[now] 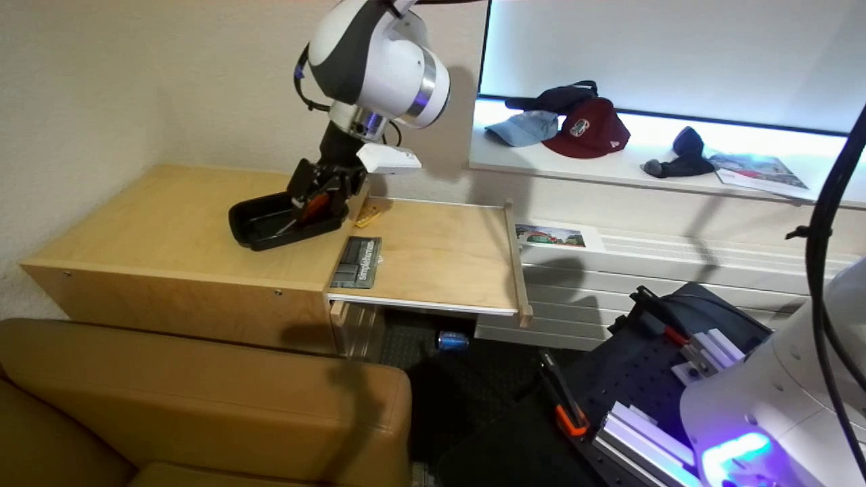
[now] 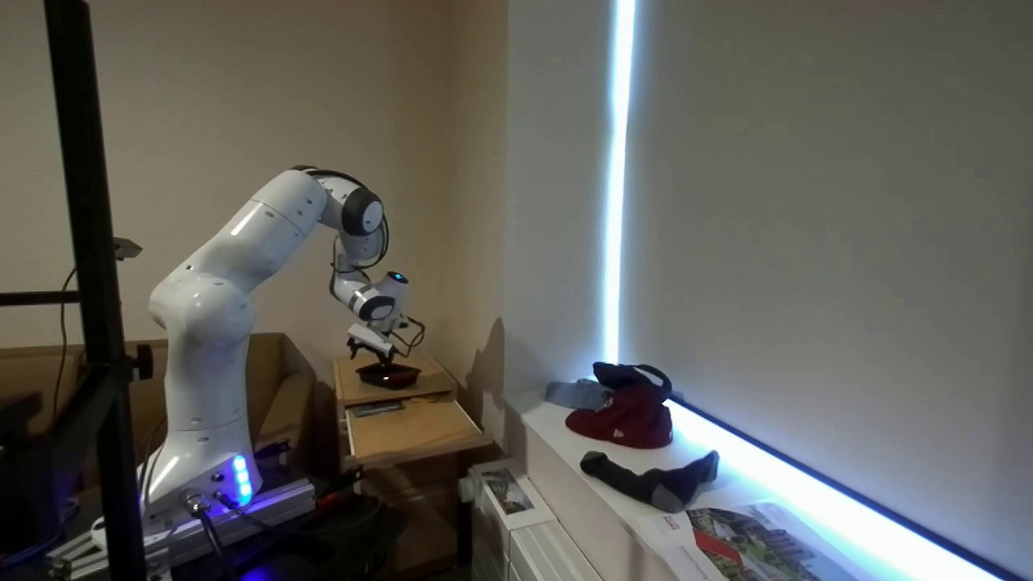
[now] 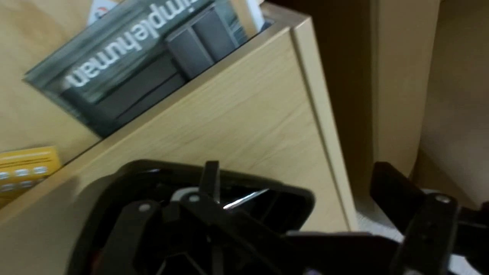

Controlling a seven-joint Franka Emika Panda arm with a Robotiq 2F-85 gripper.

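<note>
A black tray (image 1: 268,235) rests on the wooden cabinet top, near its right edge. Inside it lies a screwdriver with an orange-red handle (image 1: 314,207), partly covered by my gripper (image 1: 321,201). My gripper is open, one finger lowered to the tray and the other out past its side. In the wrist view the two dark fingers (image 3: 211,181) stand wide apart, and the silver screwdriver shaft (image 3: 246,199) shows inside the tray. Most of the handle is hidden there.
Right of the tray is a pulled-out drawer (image 1: 446,251) holding a grey simplehuman leaflet (image 1: 357,261) and a yellow item (image 1: 369,214). Caps (image 1: 586,130) lie on the windowsill. A brown sofa (image 1: 243,381) stands in front. The cabinet top left of the tray is clear.
</note>
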